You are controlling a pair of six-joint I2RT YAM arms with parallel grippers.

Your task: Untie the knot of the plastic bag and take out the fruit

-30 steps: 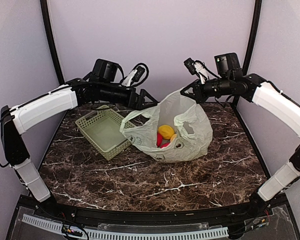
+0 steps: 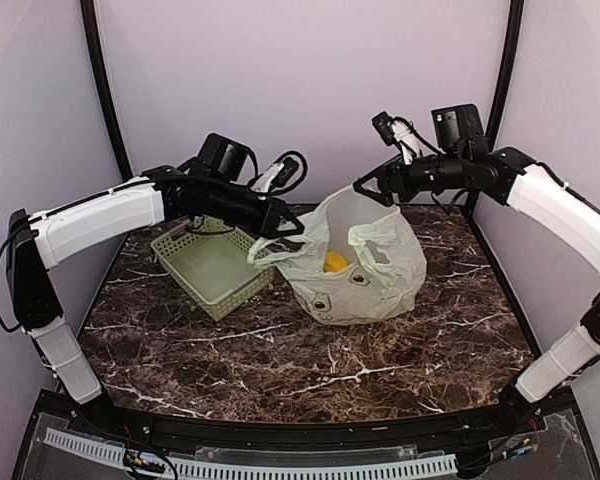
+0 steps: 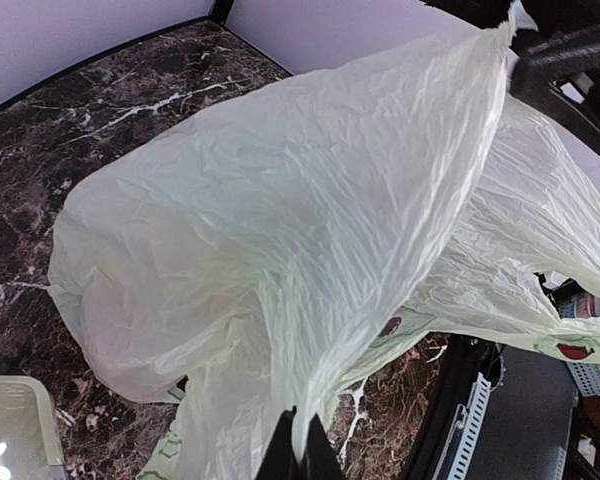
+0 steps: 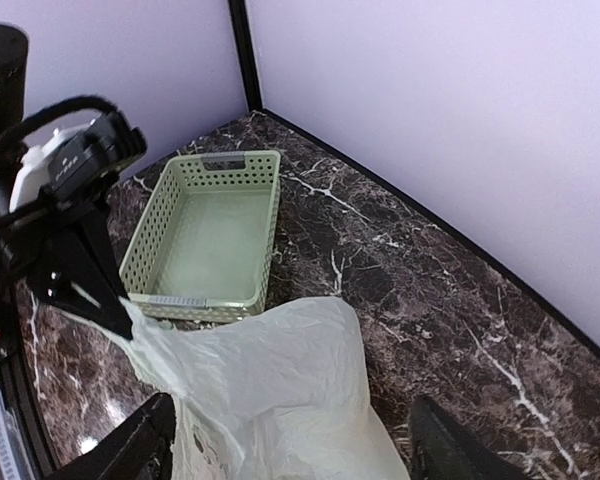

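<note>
The white plastic bag (image 2: 365, 290) stands on the table with its mouth spread, a yellow fruit (image 2: 335, 261) partly visible inside. At the left of the mouth, my left gripper (image 2: 298, 232) is shut on the bag's edge; the left wrist view shows its black fingers (image 3: 282, 450) pinching the plastic. Above the back of the mouth, my right gripper (image 2: 366, 192) is open. In the right wrist view its fingers (image 4: 145, 440) stand wide apart, with the bag's plastic passing between them unpinched. Folds of the bag hide the rest of its contents.
An empty pale green basket (image 2: 215, 265) sits left of the bag, close under the left arm. Bare dark marble table (image 2: 280, 375) lies in front of the bag and to its right. Pale walls close off the back and sides.
My left gripper has come down slightly and gone from open to shut on the bag's edge. My right gripper has gone from shut on the bag to open. Less fruit shows now.
</note>
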